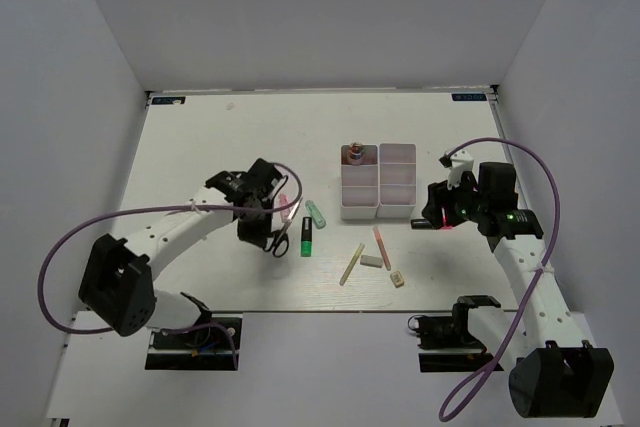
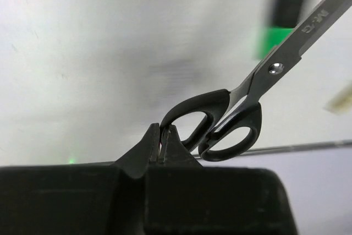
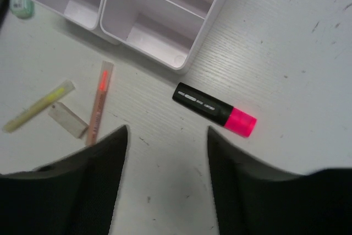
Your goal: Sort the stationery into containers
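Black-handled scissors hang above the table, with my left gripper shut on the edge of one handle loop. In the top view the scissors show beside a black and green highlighter. My right gripper stands open with nothing between its fingers, over the table near a black and pink highlighter. The white divided container stands at mid-table; a roll-like item sits in its back left compartment, and the other compartments look empty.
A pale green item lies left of the container. In front of it lie a yellow pen, an orange pen, a grey eraser and a small tan block. The back left of the table is clear.
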